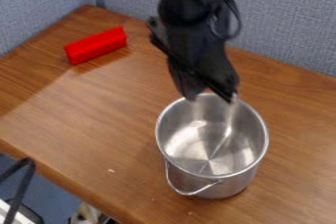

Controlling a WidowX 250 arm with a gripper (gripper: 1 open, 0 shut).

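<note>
A dark, blurred gripper point(205, 88) hangs from the top of the view, its tips just over the back rim of a silver metal pail point(210, 154) with a wire handle at lower right. Whether the fingers hold anything, or how far apart they stand, is unclear. A red block point(96, 43) lies on its side at the back left of the wooden table point(85, 120).
Grey padded walls point(289, 17) bound the table at the back and left. The middle-left and right of the table are clear. Dark cables and other items sit beyond the table's lower-left edge.
</note>
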